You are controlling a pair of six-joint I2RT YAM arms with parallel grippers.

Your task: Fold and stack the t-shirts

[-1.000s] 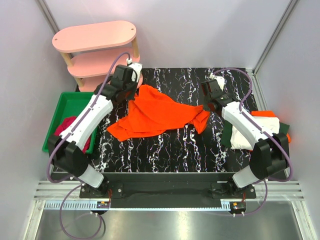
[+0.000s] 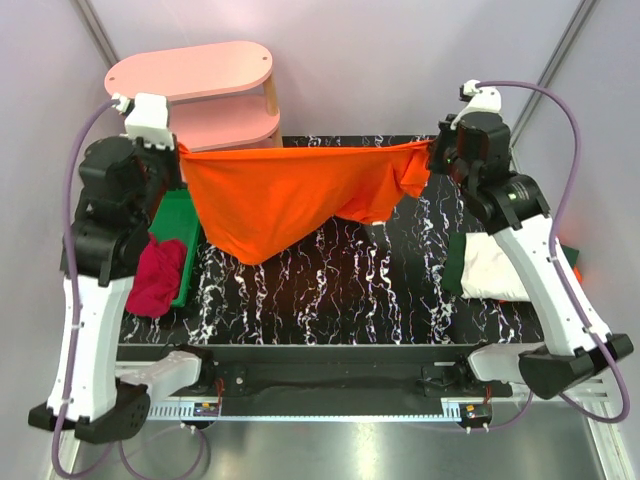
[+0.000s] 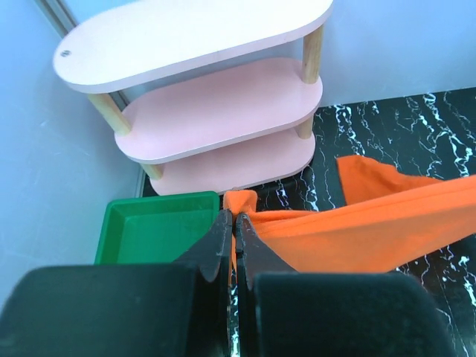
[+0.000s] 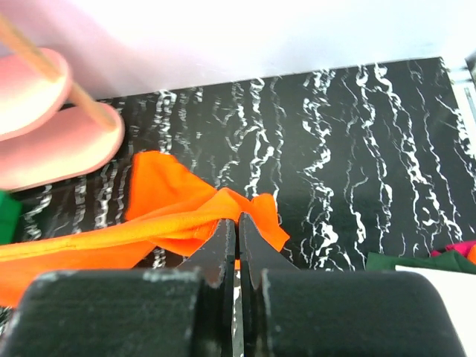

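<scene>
An orange t-shirt (image 2: 290,190) hangs stretched between my two grippers, its upper edge taut and nearly level. My left gripper is shut on one corner, with a small tuft of fabric (image 3: 240,199) standing out above the fingertips. At the other end my right gripper is shut on the opposite part of that edge. In the top view the lower left of the shirt droops to a point, while a shorter flap (image 2: 408,180) dangles under the right gripper. Whether the lowest cloth touches the table cannot be told.
A stack of folded shirts, white one (image 2: 495,268) on top, lies at the right. The green bin (image 3: 160,223) at the left holds a crimson cloth (image 2: 157,275). A pink tiered shelf (image 2: 190,70) stands at back left. The black marbled table (image 2: 330,310) is clear in front.
Both grippers have risen and spread apart, the left one moving far left. The orange shirt went from lying crumpled on the table to being pulled taut between them.
</scene>
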